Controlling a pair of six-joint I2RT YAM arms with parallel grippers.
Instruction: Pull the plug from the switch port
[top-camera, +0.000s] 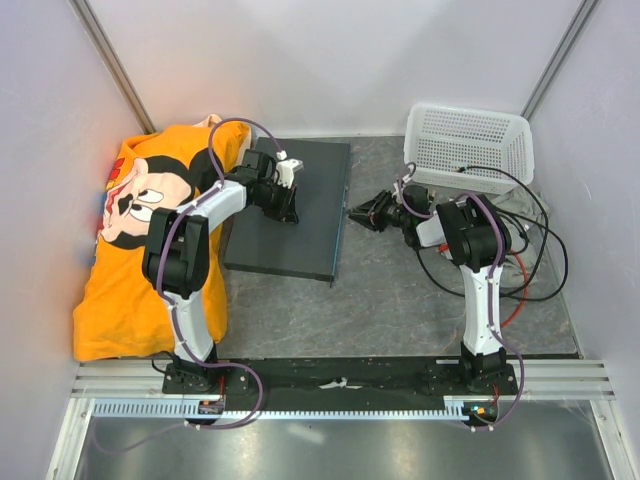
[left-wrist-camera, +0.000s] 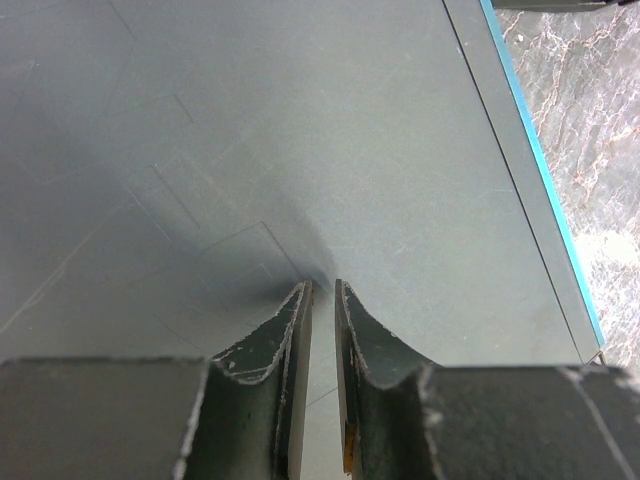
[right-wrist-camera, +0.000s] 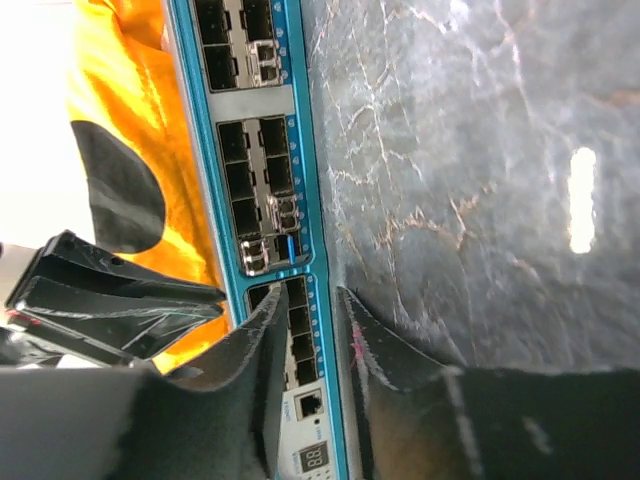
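Note:
The switch (top-camera: 300, 240) lies as a dark flat box; my left gripper is over its top, fingertips close together with a narrow gap and nothing seen between them. In the right wrist view the switch's port face (right-wrist-camera: 240, 105) shows rows of ports and small metal parts, one with a blue tab (right-wrist-camera: 291, 247); I cannot tell which is the plug. My right gripper is just right of that face in the top view, fingers slightly apart, nothing visible between them.
An orange cloth (top-camera: 110, 300) lies at the left. A white basket (top-camera: 467, 125) stands at back right, with loose black and red cables (top-camera: 525, 285) below it. The grey surface (top-camera: 390, 310) in front is clear.

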